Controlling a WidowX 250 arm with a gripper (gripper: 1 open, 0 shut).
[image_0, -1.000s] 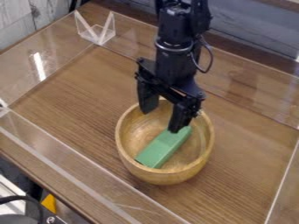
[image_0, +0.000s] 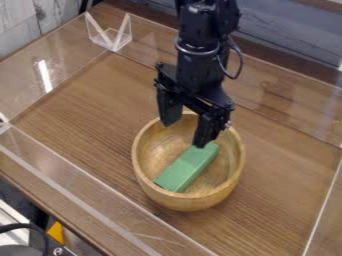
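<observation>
A round wooden bowl (image_0: 186, 198) sits on the wooden table, holding a flat green rectangular block (image_0: 185, 170) that lies diagonally on its bottom. My black gripper (image_0: 187, 125) is over the back of the bowl, open, with its two fingers spread apart, one at the back left and one at the back right above the block.
The table (image_0: 80, 120) has clear room left and right of the bowl. A clear plastic object (image_0: 110, 35) stands at the back left. A yellow object and dark cables show at the lower left edge.
The gripper has shifted only slightly over the bowl. The bowl and green block look almost unchanged.
</observation>
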